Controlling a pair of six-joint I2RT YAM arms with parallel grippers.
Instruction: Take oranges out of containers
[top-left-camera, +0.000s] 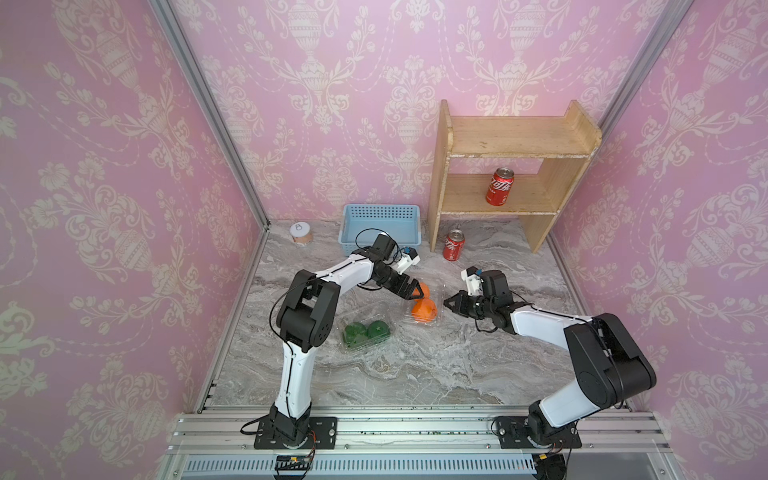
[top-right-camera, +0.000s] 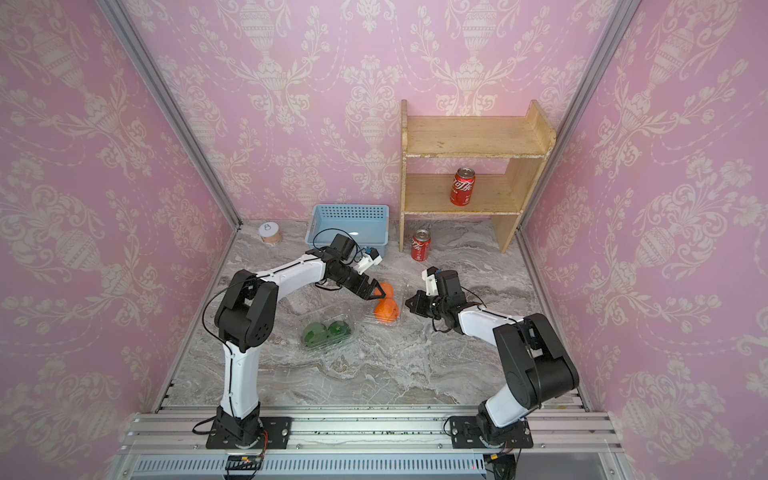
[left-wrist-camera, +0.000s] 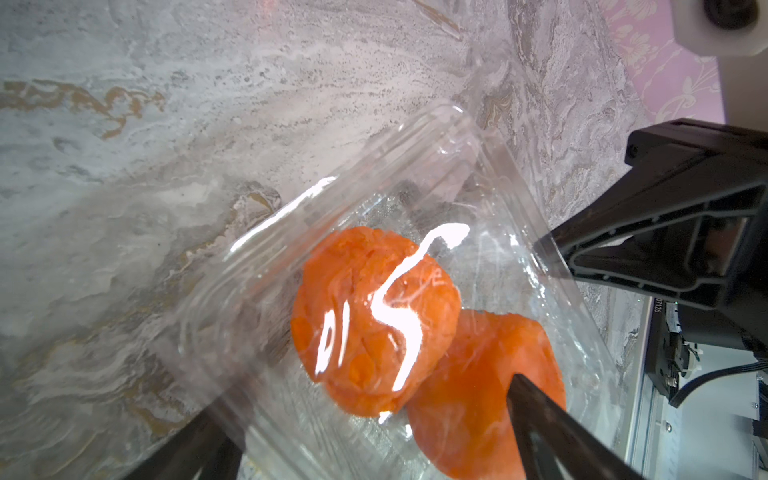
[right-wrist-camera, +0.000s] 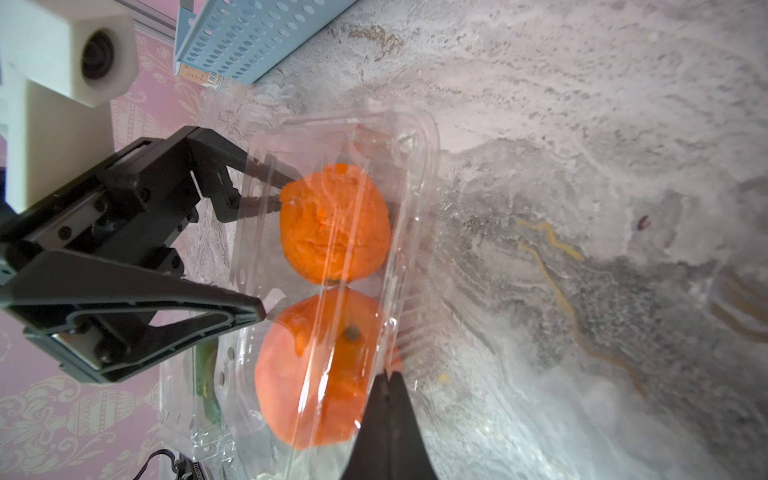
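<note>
Two oranges sit side by side in a clear plastic container (left-wrist-camera: 320, 196) with its near faces glossy; one orange (left-wrist-camera: 376, 320) is nearer the middle of the left wrist view, the other orange (left-wrist-camera: 488, 392) lower right. My left gripper (top-left-camera: 413, 289) is at the container's left side, its fingers spread wide apart; in the right wrist view, the fingers (right-wrist-camera: 216, 308) reach to the container's side and no orange is clearly gripped. Right of the container, my right gripper (top-left-camera: 449, 302) is shut, with nothing showing between its fingertips.
Another clear container holds green fruit (top-left-camera: 366, 332), left of the oranges. A blue basket (top-left-camera: 381, 212) stands at the back, with a small tin (top-left-camera: 301, 232) to its left. One red can (top-left-camera: 453, 245) is by the wooden shelf (top-left-camera: 520, 148). The front tabletop is clear.
</note>
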